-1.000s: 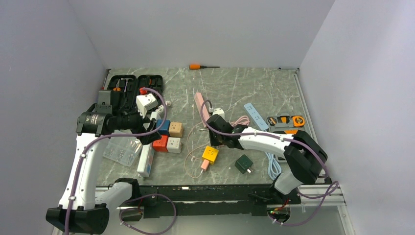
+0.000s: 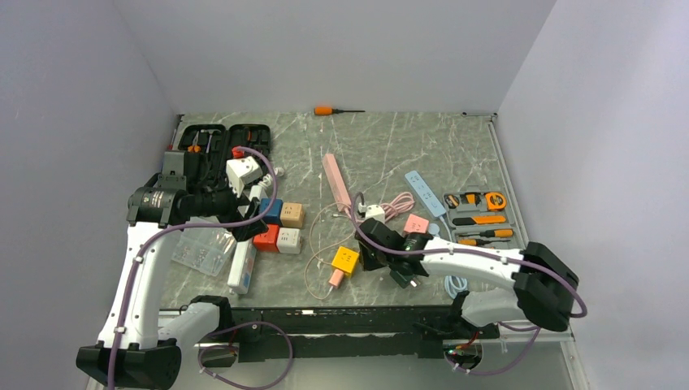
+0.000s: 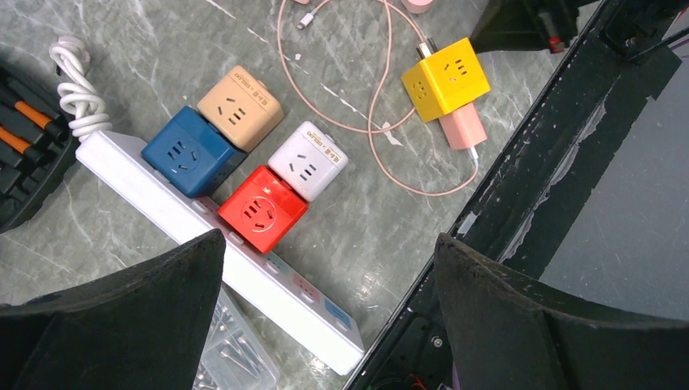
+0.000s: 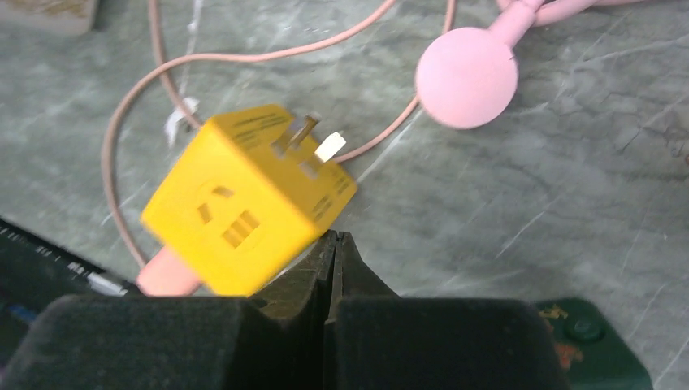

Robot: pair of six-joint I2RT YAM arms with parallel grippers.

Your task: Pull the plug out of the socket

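A yellow cube socket lies near the front edge of the table, metal prongs sticking out of one side in the right wrist view. The pink plug sits against the cube's front side, its thin cable running off from its end. Right at the cube's edge are the tips of my right gripper, shut with nothing visible between them; whether they touch the cube I cannot tell. My left gripper is open and empty, high over the left side of the table.
Red, white, blue and tan cubes stand beside a long white power strip. A dark green block lies close to my right gripper. The back middle of the table is mostly clear.
My right gripper has come toward the front edge, the arm now covering part of the green block. The yellow cube and pink plug have shifted slightly left and forward. The left arm is still.
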